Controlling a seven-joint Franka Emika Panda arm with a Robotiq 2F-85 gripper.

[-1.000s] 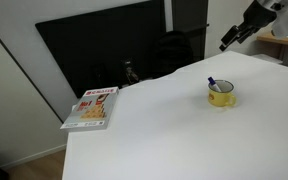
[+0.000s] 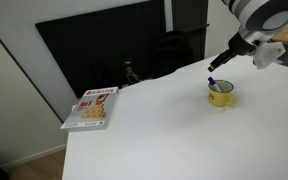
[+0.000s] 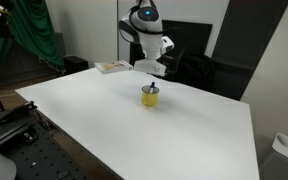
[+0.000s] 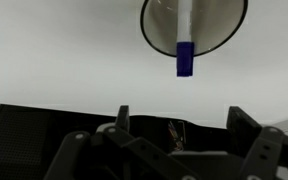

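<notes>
A yellow mug (image 2: 222,98) stands upright on the white table, and a white marker with a blue cap (image 2: 212,81) leans out of it. From above, the wrist view shows part of the mug's dark rim (image 4: 152,38) and the marker's blue cap (image 4: 185,60) lying across it. My gripper is open, its fingers (image 4: 246,125) wide apart and nothing between them. In the first exterior view the gripper (image 2: 233,60) hangs above and beyond the mug, clear of it.
A book or box with a white and red cover (image 2: 90,108) lies at the table's far left corner. The rest of the white tabletop (image 3: 184,130) is clear. Dark items, including a black bag (image 2: 171,50), stand behind the table's back edge.
My gripper has come lower and a little nearer to the mug, with more of the arm now in view. The mug, marker and book have stayed put.
</notes>
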